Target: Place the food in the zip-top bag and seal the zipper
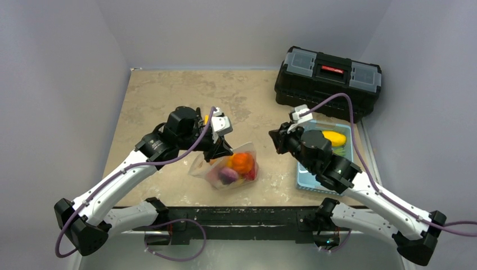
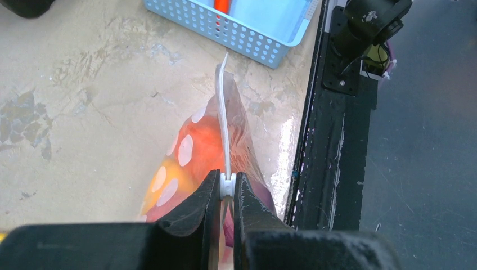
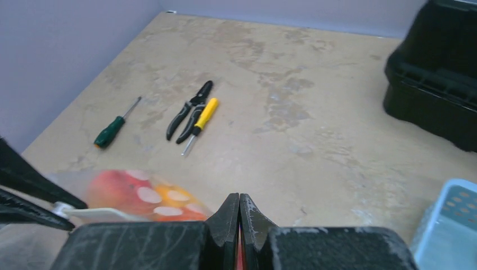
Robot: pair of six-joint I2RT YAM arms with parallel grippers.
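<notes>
The clear zip top bag point(image 1: 218, 179) stands near the table's front edge with food inside. An orange round item point(image 1: 242, 162) and a purple one point(image 1: 228, 175) show through its side. At its top edge my left gripper is shut on a small white zipper slider point(image 2: 227, 186). Beyond the slider, the zipper strip point(image 2: 224, 124) runs straight to the bag's far corner, and its edges look close together there. Behind the slider the fingers hide the strip. To the right of the bag, clear of it, my right gripper point(image 1: 277, 142) is shut point(image 3: 240, 197), nothing between its fingertips.
A blue basket point(image 1: 311, 179) holding a yellow item point(image 1: 334, 138) sits at the right, partly under my right arm. Behind it stands a black toolbox point(image 1: 328, 81). Pruners point(image 3: 191, 112), a yellow screwdriver point(image 3: 206, 116) and a green screwdriver point(image 3: 111, 131) lie farther back.
</notes>
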